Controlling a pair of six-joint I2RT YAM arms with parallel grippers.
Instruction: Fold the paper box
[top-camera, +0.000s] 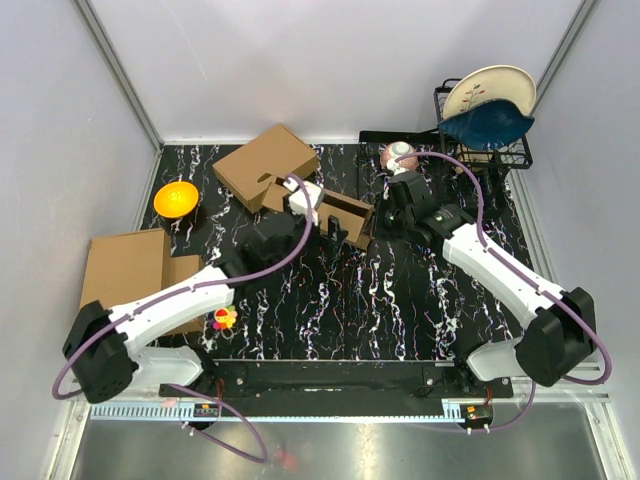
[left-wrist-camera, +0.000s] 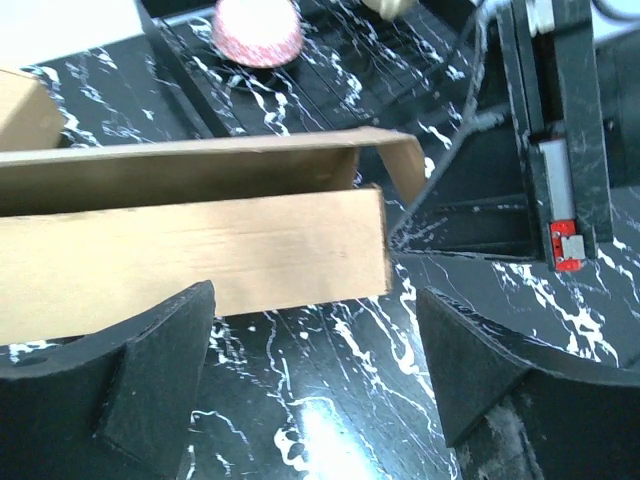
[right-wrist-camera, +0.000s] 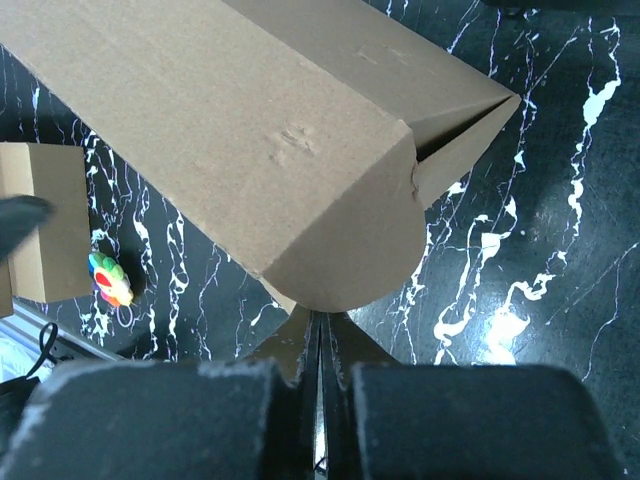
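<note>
The brown cardboard box (top-camera: 349, 213) is part folded at the middle of the dark table, its trough-like inside facing up. In the left wrist view, its long front wall (left-wrist-camera: 250, 255) stands upright with a narrow flap bent down at the right end. My left gripper (top-camera: 335, 232) is at the near side of the box, its fingers (left-wrist-camera: 150, 385) spread and nothing between them. At the box's right end, my right gripper is shut, fingertips against the edge of a rounded end flap (right-wrist-camera: 360, 255). Whether the flap is pinched is unclear.
Another flat cardboard box (top-camera: 265, 165) lies behind, and more cardboard (top-camera: 130, 270) is at the left. A yellow bowl (top-camera: 176, 199), a pink bowl (top-camera: 398, 156), a dish rack (top-camera: 485, 155) and a flower toy (top-camera: 225, 317) stand around. The front middle of the table is clear.
</note>
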